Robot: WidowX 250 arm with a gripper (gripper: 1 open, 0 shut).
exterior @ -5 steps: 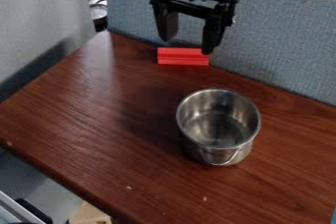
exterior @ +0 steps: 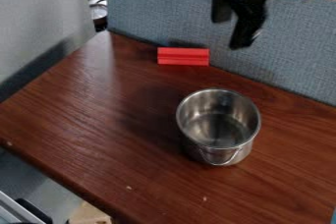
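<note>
My black gripper (exterior: 231,23) is high at the top right of the camera view, blurred, open, with nothing visible between its fingers. It hangs above and behind a steel pot (exterior: 218,128), which stands upright on the wooden table. A red ribbed block (exterior: 183,56) lies near the table's back edge, below and left of the gripper.
Grey padded partitions (exterior: 144,7) border the table (exterior: 98,120) at the back and left. The table's left and middle are clear. Some clutter sits beyond the front left edge.
My gripper has moved right and up, away from above the red block, and turned. The block and pot have not moved.
</note>
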